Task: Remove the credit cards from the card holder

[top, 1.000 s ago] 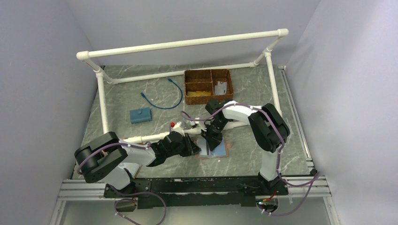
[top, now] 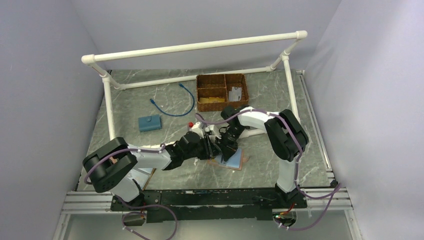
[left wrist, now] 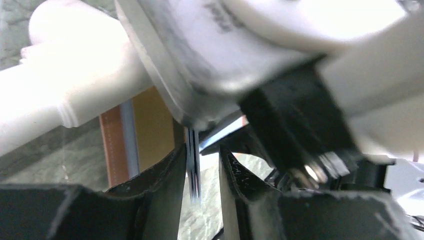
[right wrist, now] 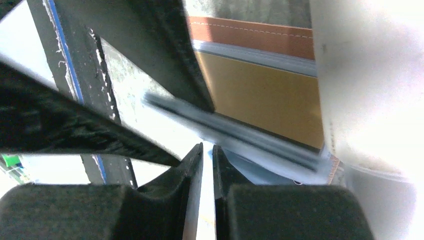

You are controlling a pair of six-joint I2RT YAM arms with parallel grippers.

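Note:
The card holder [top: 231, 160] lies open at front centre, blue inside with a tan edge, under both grippers; its brown rim [right wrist: 250, 30] and yellow-tan panel [right wrist: 265, 95] show in the right wrist view. My left gripper is part open, its fingers either side of a thin upright grey-blue edge, perhaps cards or a sleeve. My right gripper is shut low on the holder, by a pale blue layer; what exactly it grips is unclear. The other gripper's black fingers cross the right wrist view, close above the holder.
A white pipe [left wrist: 80, 85] runs just behind the holder. A brown divided basket [top: 221, 100] stands at the back, a blue wallet [top: 149, 123] and blue cable [top: 175, 114] at left. The counter right of the holder is clear.
My left arm has moved toward the back and right, closer over the holder and the right gripper. My right arm has barely moved.

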